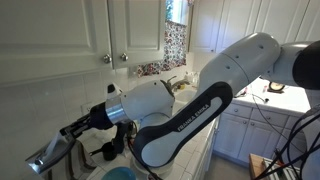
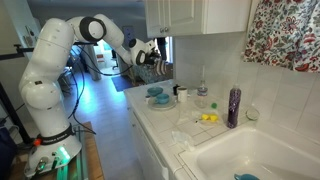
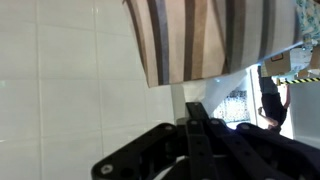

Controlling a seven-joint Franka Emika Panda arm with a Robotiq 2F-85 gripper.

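Observation:
A striped cloth (image 3: 195, 40) in brown, grey and white fills the top of the wrist view. My gripper is shut, its black fingers close together at the cloth's lower, pale side; the exact pinch is hard to make out. In exterior view 1 the gripper (image 1: 68, 131) is at the left, over the counter's end, with the cloth (image 1: 50, 152) hanging from its tip. Far back in exterior view 2, the striped cloth (image 2: 161, 69) shows below the gripper (image 2: 155, 54).
Teal dishes (image 2: 158, 98) stand on the counter below the arm. A white mug (image 2: 182, 94), a purple bottle (image 2: 234, 108) and a sink (image 2: 215, 150) lie farther along. Wall cabinets (image 1: 55, 35) hang above; the tiled wall (image 3: 70, 90) is close beside the gripper.

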